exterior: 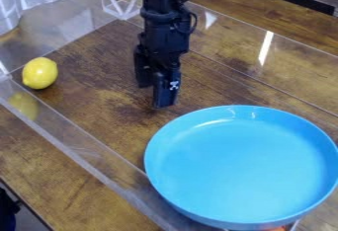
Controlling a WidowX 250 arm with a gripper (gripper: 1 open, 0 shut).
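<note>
The black gripper [156,77] hangs over the wooden table in the upper middle, low near the surface, behind a large blue plate [240,161]. Its fingers are dark and hard to make out, so whether they are open or shut, or hold anything, cannot be told. A yellow lemon [40,73] lies at the left, apart from the gripper.
A clear plastic wall runs along the left and front of the wooden table [271,72]. The table is bare to the right of the gripper and between it and the lemon. A small orange object [274,227] shows partly below the plate.
</note>
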